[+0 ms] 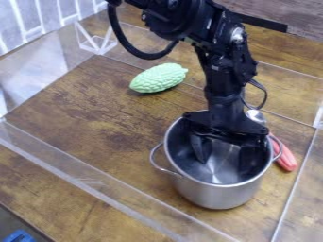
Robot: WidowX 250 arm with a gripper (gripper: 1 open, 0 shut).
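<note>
A steel pot (214, 189) with side handles stands at the lower right of the camera view. My black gripper (222, 140) reaches down from the top into the pot, its lower part inside the rim; the fingertips are dark against the interior, and whether anything lies between them is hard to see. A red-handled utensil (282, 157) lies just right of the pot, partly behind it.
A pale green bumpy object (159, 77) lies at the upper middle, left of my arm. The wooden surface (76, 123) at the left is clear. Clear panels run along the edges, and a blue item (18, 234) sits at the lower-left corner.
</note>
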